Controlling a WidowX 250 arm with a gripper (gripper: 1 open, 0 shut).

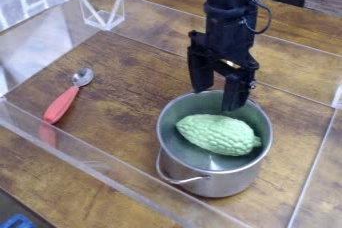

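A steel pot [214, 177] with a wire handle stands at the lower middle right. Inside it lies a pale green, bumpy vegetable-like object [214, 135]. My black gripper [217, 96] is above the back rim of the pot, open, its two fingers spread, with nothing visible between them. A spoon with a red handle [62, 102] lies on the wooden surface at the left.
Clear plastic walls run along the left and front of the wooden surface [114, 102]. The wood behind and right of the pot is mostly bare. A small blue object shows at the bottom left corner.
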